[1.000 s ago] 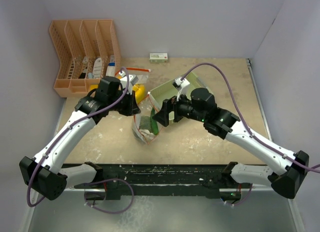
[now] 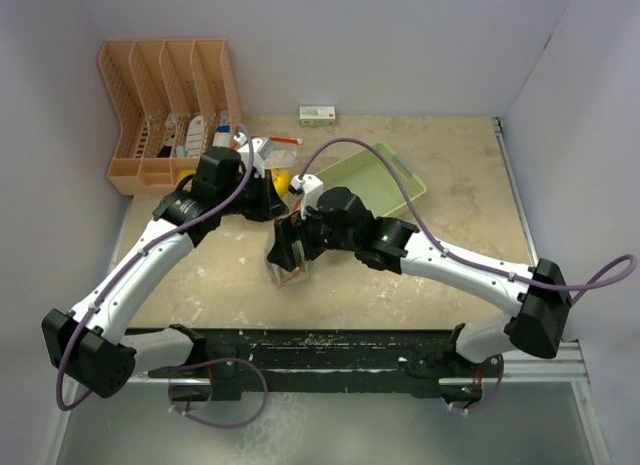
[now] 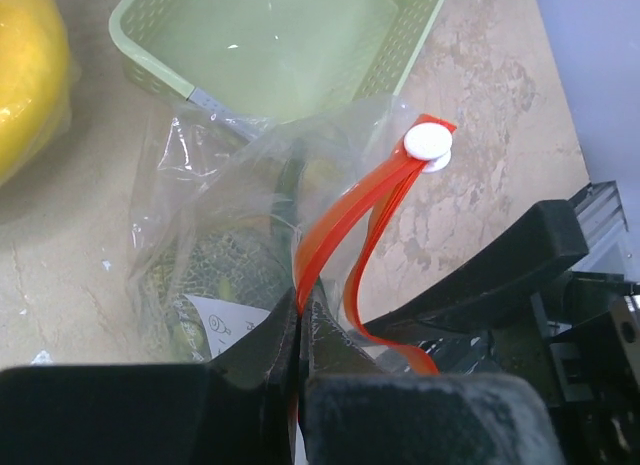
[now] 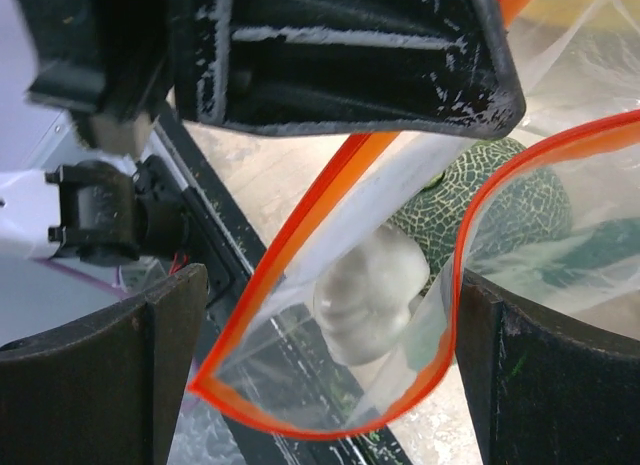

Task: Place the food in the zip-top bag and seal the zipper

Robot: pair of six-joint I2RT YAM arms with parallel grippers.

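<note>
The clear zip top bag (image 3: 215, 175) has an orange zipper edge (image 3: 335, 220) with a white round slider (image 3: 428, 142) at one end. My left gripper is shut on that orange edge. Inside the bag, the right wrist view shows a green net-skinned food (image 4: 505, 200) and a white lumpy food (image 4: 370, 295). The bag's mouth gapes toward that camera. My right gripper (image 2: 288, 247) is open at the mouth; its fingers (image 4: 110, 375) stand either side of the near orange edge. Whether they touch the film, I cannot tell.
Behind the bag, a bagged yellow item (image 2: 281, 181) lies on the table. A light green basket (image 2: 375, 185) sits right of it, a tan divided rack (image 2: 170, 95) at back left. A small box (image 2: 317, 115) is against the back wall. The table's right side is clear.
My right gripper has moved left across the table to the bag's mouth, now covering much of it in the top view. The left arm has hardly moved.
</note>
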